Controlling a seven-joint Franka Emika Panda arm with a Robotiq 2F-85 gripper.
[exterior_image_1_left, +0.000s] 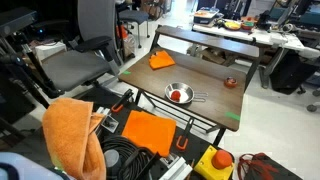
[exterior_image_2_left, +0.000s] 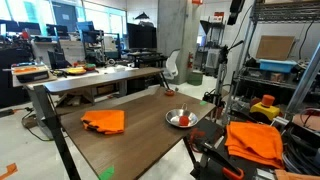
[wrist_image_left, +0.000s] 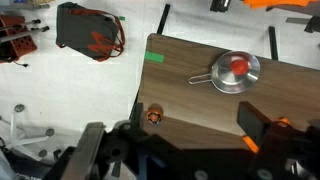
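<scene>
A round metal pan (wrist_image_left: 232, 82) lies on the brown table with its handle pointing left in the wrist view, and a red object (wrist_image_left: 239, 67) rests inside it. Both exterior views also have the pan (exterior_image_1_left: 188, 99) and the red object (exterior_image_2_left: 182, 121). An orange cloth (exterior_image_2_left: 103, 121) lies folded on the tabletop; in the wrist view the right finger partly covers an orange patch there. A small brownish round item (wrist_image_left: 154, 117) sits apart from the pan. High over the table, my gripper has its dark fingers wide apart, with tabletop and the small round item showing between them.
The wooden table (exterior_image_1_left: 205, 115) has bare room around the pan. Beside it stand an office chair (exterior_image_1_left: 75, 65), an orange cloth-covered area (exterior_image_1_left: 148, 132) with cables, and a yellow box (exterior_image_1_left: 213, 164). A dark bag (wrist_image_left: 90, 30) lies on the floor.
</scene>
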